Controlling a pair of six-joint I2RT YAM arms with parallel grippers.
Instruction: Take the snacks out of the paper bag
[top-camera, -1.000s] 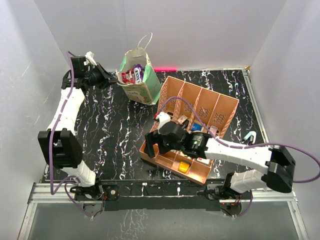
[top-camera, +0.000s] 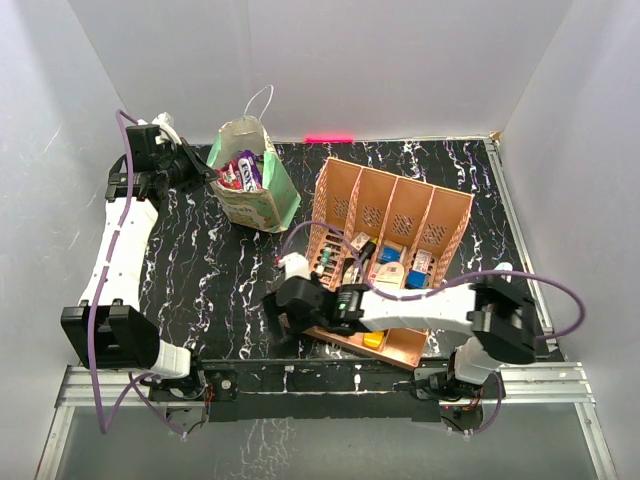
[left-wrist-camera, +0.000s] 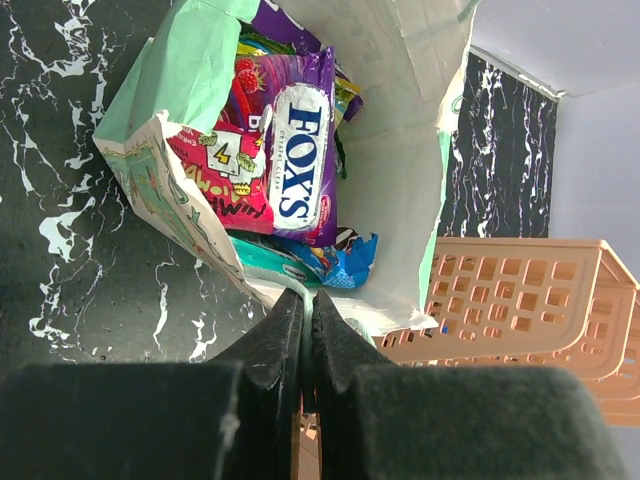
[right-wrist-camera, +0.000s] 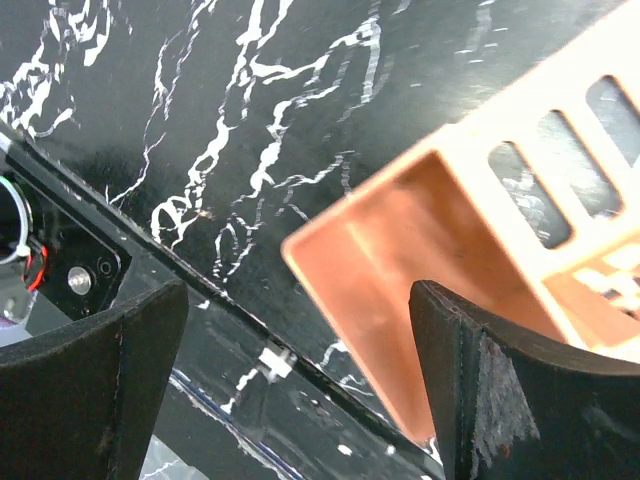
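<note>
The green-and-cream paper bag (top-camera: 262, 205) stands at the back left, its top open. Inside are a red packet (left-wrist-camera: 235, 185), a purple FOX'S packet (left-wrist-camera: 300, 150) and other wrappers. My left gripper is shut on the bag's rim, pinching its pale edge. My right gripper is open, above the table beside the near-left corner of the orange organiser, nothing between its fingers; it is blurred in the top view.
The orange plastic organiser (top-camera: 420, 215) with small items fills the right half of the table. Bare black marble (top-camera: 200, 280) shows at the left front. Pale walls surround the table.
Since a second ago the left gripper and bag moved left, away from the organiser. The right arm moved left over the last second.
</note>
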